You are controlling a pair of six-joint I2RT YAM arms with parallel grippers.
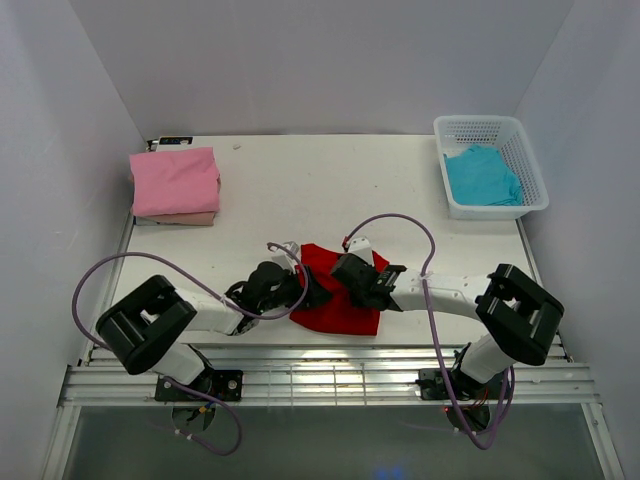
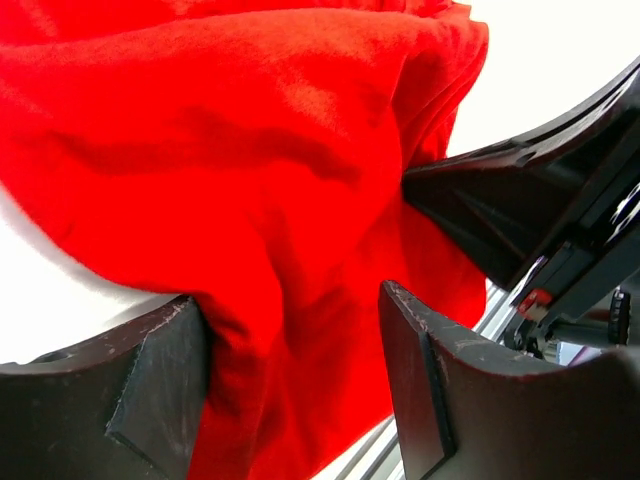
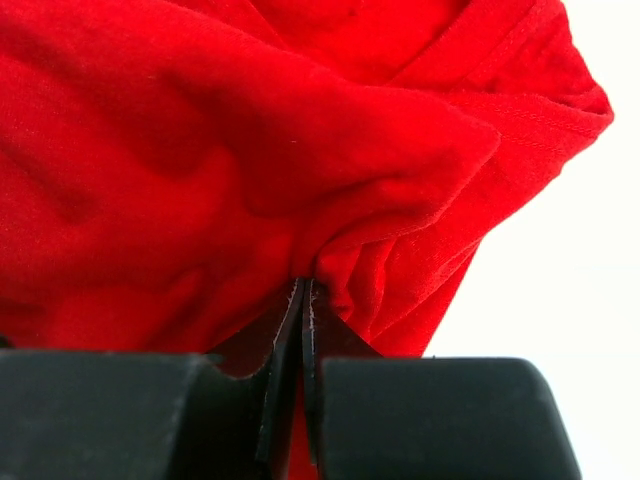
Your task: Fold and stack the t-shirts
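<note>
A red t-shirt (image 1: 342,318), partly bunched up, lies at the front middle of the table. My left gripper is open at the shirt's left side, with red cloth bunched up between its fingers and pushed against the left one. On the shirt's right part, my right gripper is shut, its tips pinching a crease of red cloth. From above, both arms cover much of the shirt. A pink folded shirt (image 1: 175,180) tops a stack at the back left.
A white basket (image 1: 487,211) with a blue cloth (image 1: 482,177) in it stands at the back right. The back middle of the white table (image 1: 310,180) is bare. A metal rail (image 1: 330,385) runs along the front edge.
</note>
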